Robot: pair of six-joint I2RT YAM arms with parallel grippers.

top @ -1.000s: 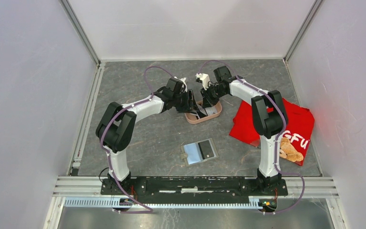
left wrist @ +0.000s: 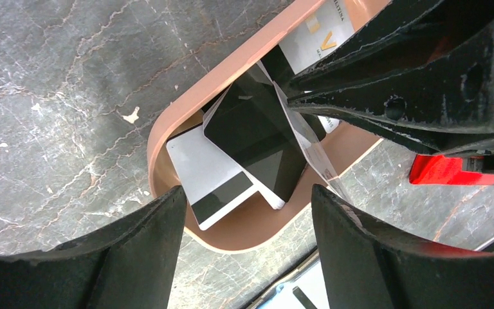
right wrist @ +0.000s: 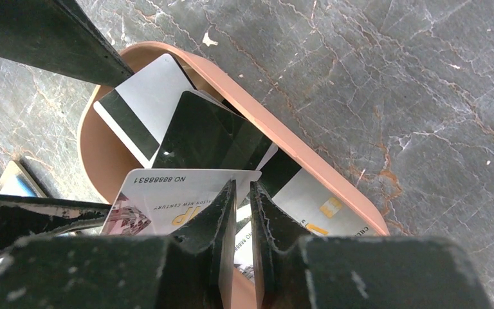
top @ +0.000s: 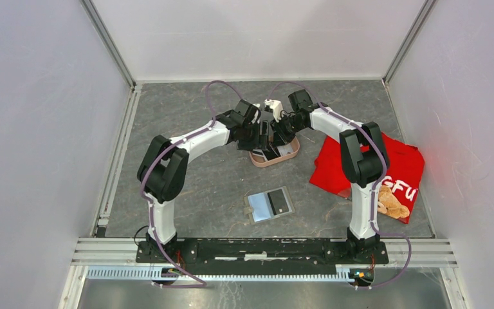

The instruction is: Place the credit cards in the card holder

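Several cards, black-and-white and white (left wrist: 209,170), lie overlapping in an oval salmon tray (left wrist: 157,138). One white card with gold lettering (right wrist: 167,193) stands tilted above them, its long edge raised. My left gripper is open over the tray's near end; one of its fingers (left wrist: 341,222) is close to the tilted card's lower end, whether touching I cannot tell. At the card's upper corner is my right gripper, its fingertips slightly apart with a narrow gap showing. The card holder (top: 289,198), clear-framed with blue and black inside, lies nearer the base.
A red printed cloth (top: 402,168) spreads over the right side of the table, under the right arm. Both grippers crowd the tray closely. Bare grey table is free to the left and around the card holder.
My left gripper has shifted right, further over the tray and toward the right gripper. The right arm, tray and card holder look unmoved.
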